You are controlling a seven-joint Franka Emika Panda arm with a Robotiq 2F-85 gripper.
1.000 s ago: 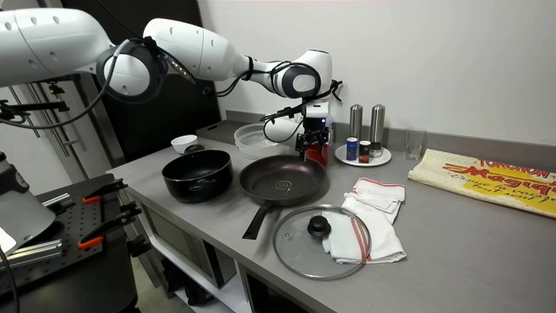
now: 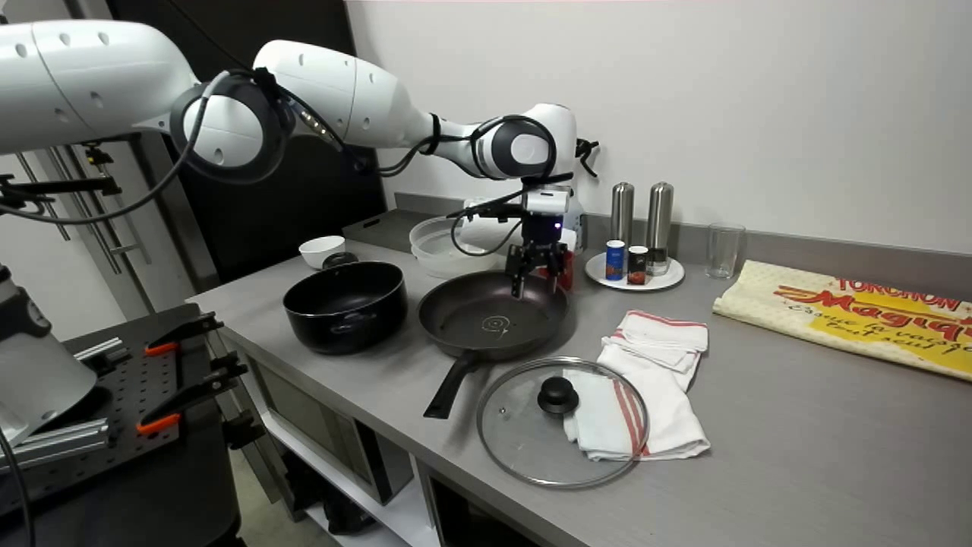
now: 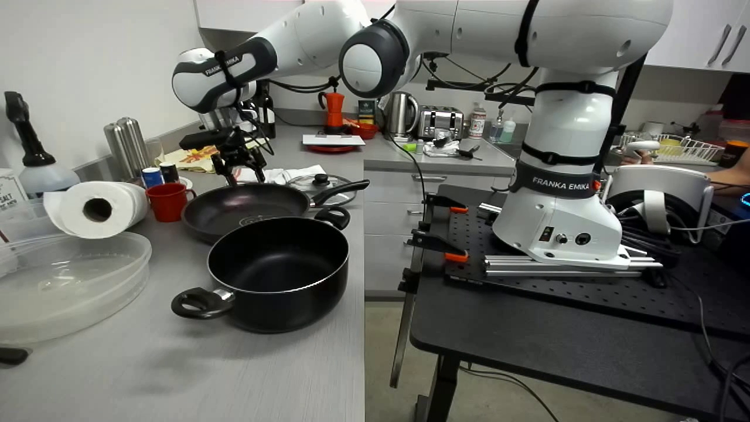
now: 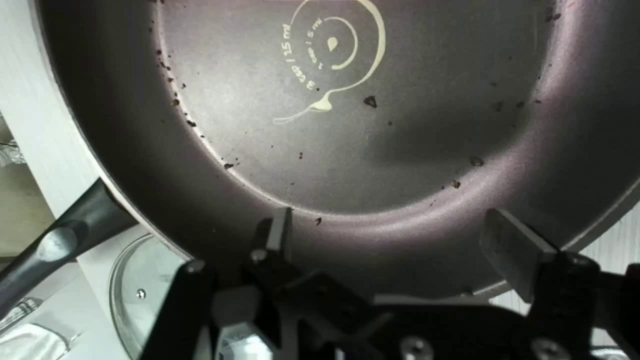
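My gripper is open, its two fingers wide apart with nothing held between them. It points down over the far-right side of the dark frying pan [image 2: 483, 314], seen low at the pan's edge in exterior view 1. In the wrist view the left finger [image 4: 279, 231] lies over the pan's sloping inner wall. Near the pan's rim is the right finger [image 4: 510, 249]; whether either touches the pan I cannot tell. The pan lies flat on the counter, holding only dark crumbs, its handle [image 2: 451, 387] toward the counter's front edge.
A black pot [image 2: 344, 310] stands left of the pan. In front lie a glass lid [image 2: 519, 433] and a white towel [image 2: 670, 401]. A red mug [image 3: 169, 201] and a paper roll [image 3: 102, 208] stand close behind the pan. Counter space at the front right is clear.
My gripper has come down and a little left, toward the pan's inside. The pan, pot, lid and towel have stayed where they were.
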